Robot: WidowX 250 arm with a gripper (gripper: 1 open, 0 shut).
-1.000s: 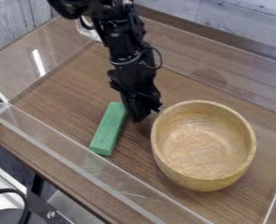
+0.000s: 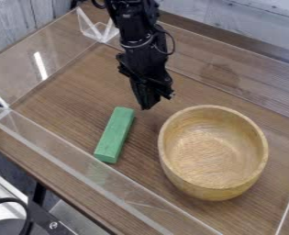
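My black gripper [image 2: 148,99] hangs over the middle of the wooden table, shut, with nothing visible between its fingers. It is above and behind a green rectangular bar [image 2: 114,135], which lies on the table at the lower centre. A large round wooden bowl [image 2: 213,151] stands to the right of the bar, in front of and right of the gripper.
The table [image 2: 61,101] is bare to the left, but a clear plastic item lies at the back left. Clear edging runs along its left and front sides. Black cables lie at the lower left corner, outside the work area.
My gripper has risen and moved back, away from the green bar and the bowl's rim. The bar and bowl show no visible movement.
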